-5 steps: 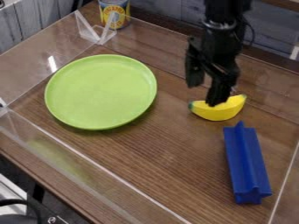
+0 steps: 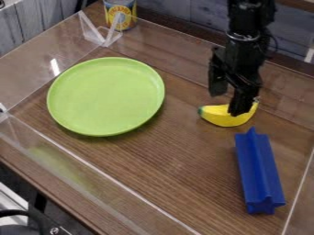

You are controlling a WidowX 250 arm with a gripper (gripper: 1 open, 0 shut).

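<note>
My black gripper [image 2: 229,90] hangs open over a yellow banana-like object [image 2: 226,117] with a pale green tip, lying on the wooden table right of centre. The fingertips are just above and behind it, with nothing visibly held; whether they touch it is unclear.
A large green plate [image 2: 106,95] fills the left middle. A long blue block [image 2: 258,170] lies at the lower right. A can [image 2: 119,15] stands at the back left. The lower middle of the table is clear.
The gripper has come lower and slightly right, toward the yellow object. The objects on the table appear unmoved.
</note>
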